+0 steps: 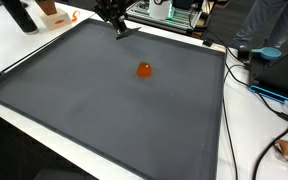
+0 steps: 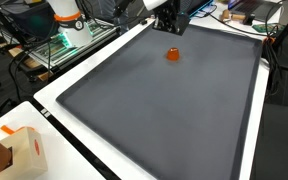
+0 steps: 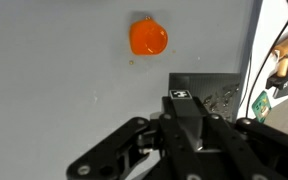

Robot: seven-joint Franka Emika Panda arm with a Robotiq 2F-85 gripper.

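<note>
An orange-red, rounded piece (image 3: 148,37) lies by itself on the grey board; exterior view 1 shows the same orange piece (image 1: 143,69) in the board's far half. My gripper is shut on a dark, flat, square-edged piece (image 3: 212,84), which sticks out beyond the fingers in the wrist view. In exterior view 1 the dark flat piece (image 1: 129,33) hangs at the board's far edge, apart from the orange one. The fingers' contact with it is partly hidden.
The grey board (image 1: 104,100) has a dark border and is mostly bare. Cups and boxes (image 1: 52,14) stand beyond its far left corner. A cable (image 1: 227,110) runs along the right side.
</note>
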